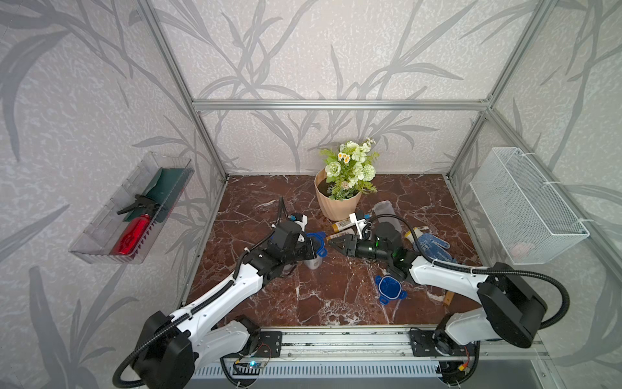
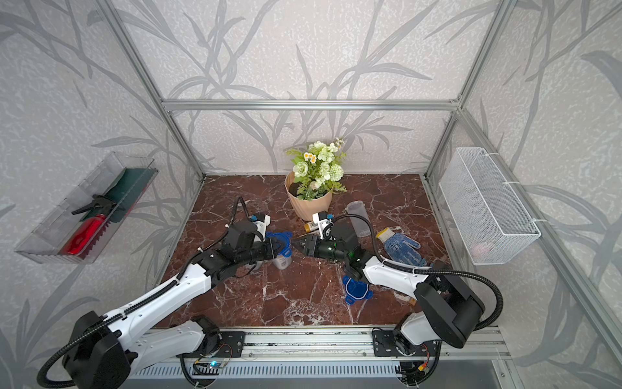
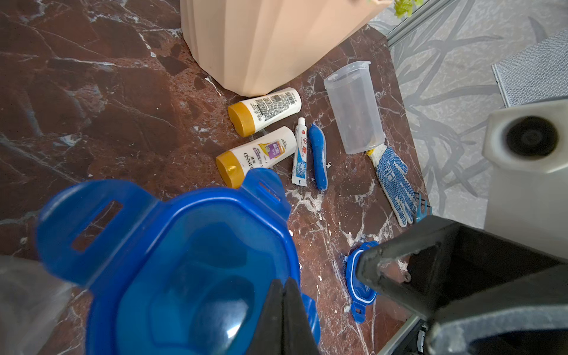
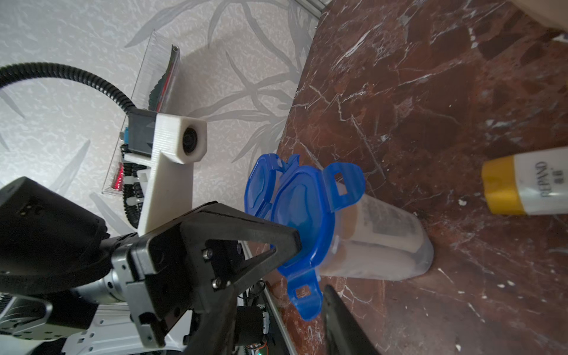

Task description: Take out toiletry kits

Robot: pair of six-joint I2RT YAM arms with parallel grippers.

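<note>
A clear container (image 4: 378,242) with a blue lid (image 4: 304,207) stands on the table, and pale shapes show dimly through its wall. At the lid's edge, my left gripper (image 1: 313,248) is shut, its fingertips (image 3: 282,295) together over the blue rim; whether any rim lies between them is unclear. To the right of the lid, my right gripper (image 1: 330,242) is open, its fingers (image 4: 343,319) apart with nothing held. Two white tubes with yellow caps (image 3: 257,155) (image 3: 265,111), a small toothpaste tube (image 3: 300,152) and a blue case (image 3: 318,156) lie on the table.
A flowerpot (image 1: 340,204) stands at the back. An empty clear cup (image 3: 355,109), a blue glove (image 3: 395,183) and another blue lid (image 1: 390,288) lie to the right. A wire basket (image 1: 531,207) and a clear bin (image 1: 107,227) hang on the side walls.
</note>
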